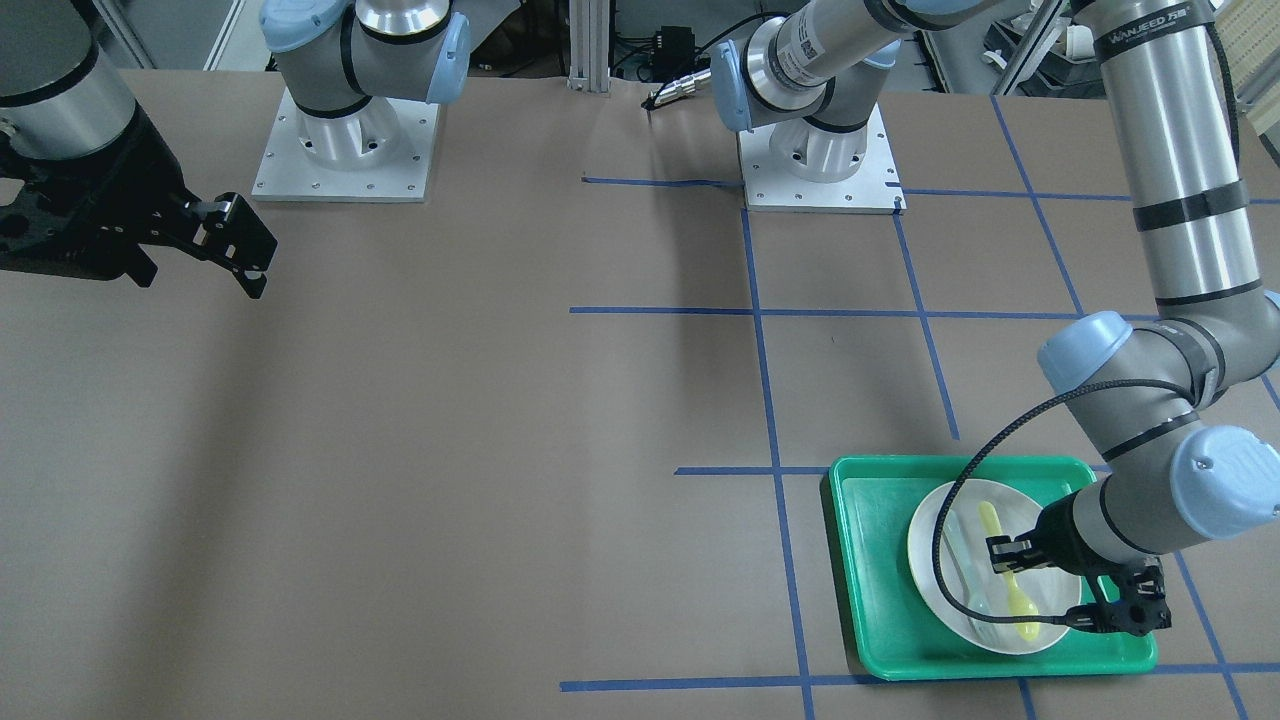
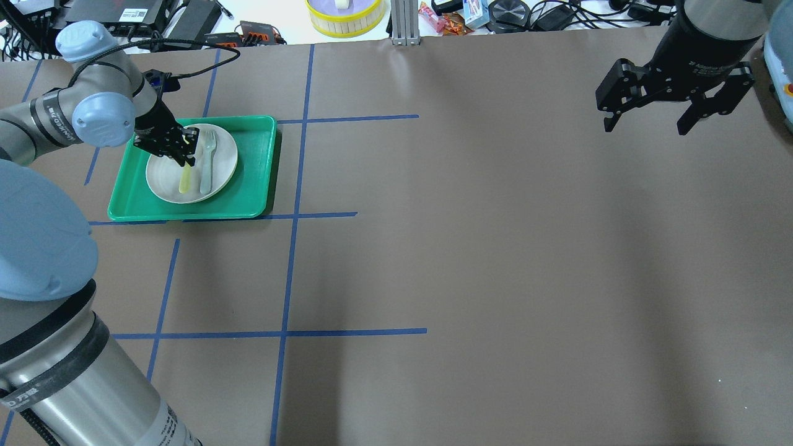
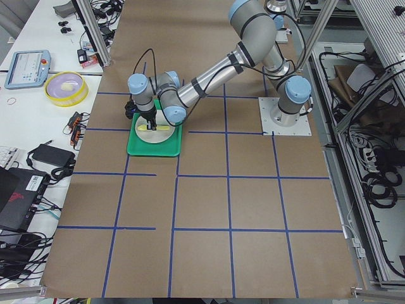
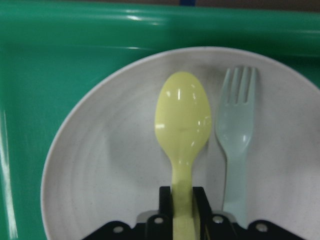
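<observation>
A yellow plastic spoon (image 4: 182,115) lies lengthwise on a white plate (image 4: 100,160), beside a pale mint fork (image 4: 235,135). The plate is inside a green tray (image 1: 864,564), seen at the lower right in the front view. My gripper is down over the plate, its two black fingertips on either side of the spoon's handle, shut on it. In the top view the black gripper body covers part of the plate, with the spoon and fork showing below it.
Another black gripper (image 1: 204,240) hangs at the upper left of the front view. More arm bases stand at the back. A yellow-rimmed round container (image 3: 66,98) sits on the white side table. Most of the brown, blue-taped table is clear.
</observation>
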